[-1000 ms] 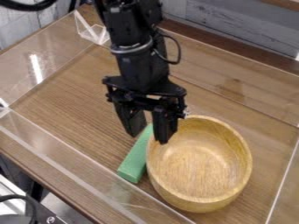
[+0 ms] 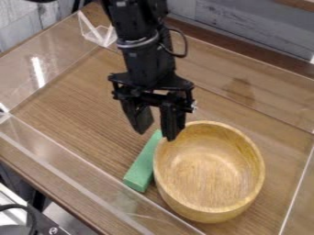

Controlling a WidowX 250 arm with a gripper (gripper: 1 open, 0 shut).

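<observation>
A black robot arm comes down from the top middle, its gripper (image 2: 154, 119) hanging over the back left edge of a pale wooden bowl (image 2: 211, 170). The two dark fingers point down and stand apart, part open, with nothing visible held between them. A green block (image 2: 141, 170) lies left of the bowl, below the gripper, its far end close under the fingers.
The wooden table (image 2: 68, 106) is clear at left and back. A clear plastic item (image 2: 98, 30) sits at the top left. A black cable (image 2: 18, 216) lies at the bottom left corner, outside the table.
The gripper has shifted slightly, and its fingers now show higher than about a second ago. The bowl and green block look unmoved.
</observation>
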